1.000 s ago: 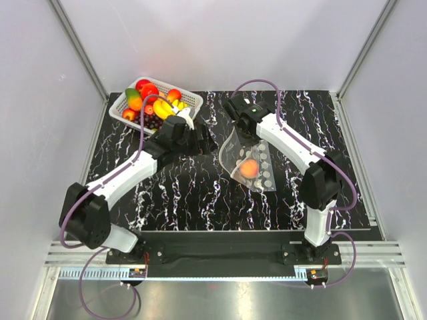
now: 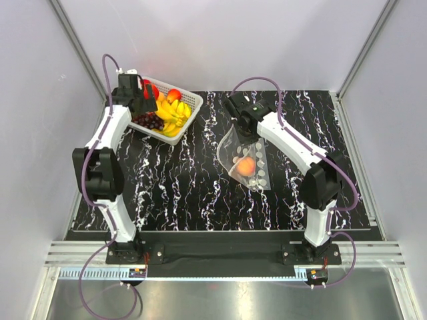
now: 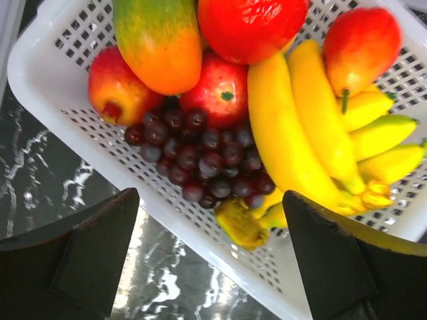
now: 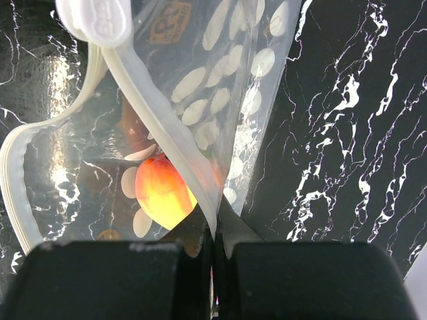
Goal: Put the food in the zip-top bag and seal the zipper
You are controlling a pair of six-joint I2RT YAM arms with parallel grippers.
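Note:
A clear zip top bag (image 2: pixel 261 175) lies on the table right of centre, its mouth spread apart, with an orange-yellow fruit (image 4: pixel 162 191) inside. My right gripper is shut on the edge of the bag at its zipper strip (image 4: pixel 157 123). The white slider (image 4: pixel 107 20) shows at the top of the right wrist view. Over the white basket (image 3: pixel 167 227) at the far left, my left gripper hangs open with nothing between its fingers. Below it are dark grapes (image 3: pixel 200 157), bananas (image 3: pixel 287 133), a mango (image 3: pixel 159 47) and red fruits (image 3: pixel 253 27).
A pear-shaped red fruit (image 3: pixel 362 50) and a red-yellow apple (image 3: pixel 120 87) also lie in the basket. The black marbled table (image 2: pixel 180 187) is clear between basket and bag. Pale walls stand at the back and sides.
My left gripper has swung left from beside the bag to over the basket. The right arm stays in place; the bag's lower part with its fruit has shifted slightly left.

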